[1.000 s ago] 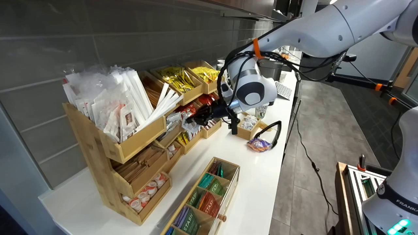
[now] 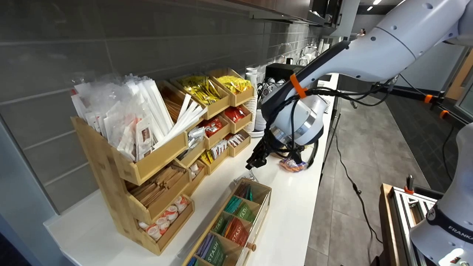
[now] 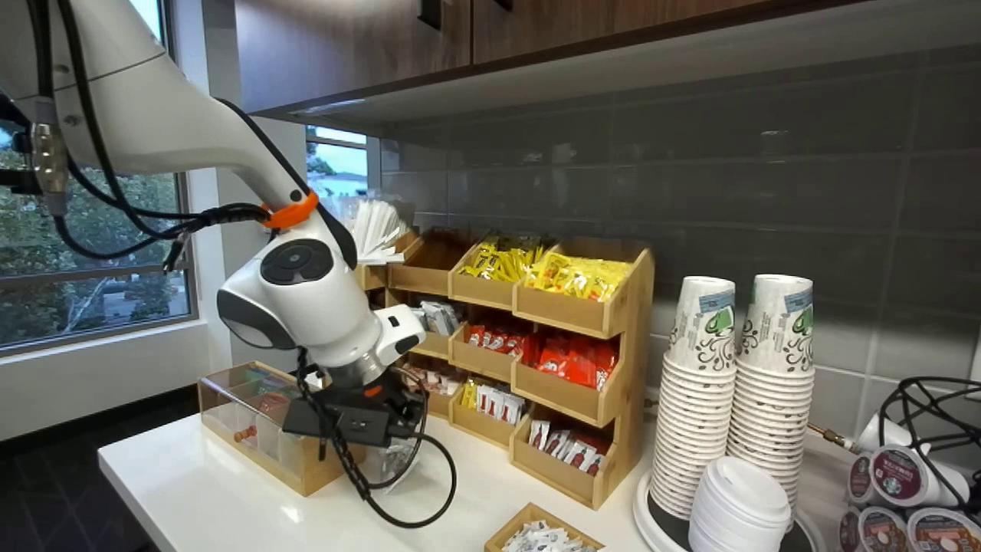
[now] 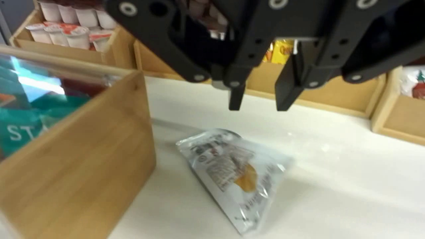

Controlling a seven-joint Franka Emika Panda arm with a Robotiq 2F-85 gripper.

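A silver packet (image 4: 223,169) with an orange-brown picture lies on the white counter in the wrist view, beside the wooden end of the tea box (image 4: 91,159). My gripper is over the counter, its two fingers (image 4: 236,97) apart and nothing between them. The packet lies below the fingertips, clear of them. Exterior view 1 shows the packet (image 2: 249,175) at the far end of the tea box (image 2: 264,208), just under my gripper (image 2: 249,167). In exterior view 2 the hand and cables partly cover the packet (image 3: 397,457), and the fingertips are hidden.
A tiered wooden rack (image 2: 95,170) of snacks and supplies stands along the wall. On the counter are a purple-orange packet (image 2: 292,164), a small box of white packets (image 3: 542,537) and stacked cups (image 3: 690,432). The counter's front strip is mostly clear.
My gripper has moved from the rack's bins toward the tea box. A silver packet was at its fingertips earlier; now one lies on the counter, where that spot was bare.
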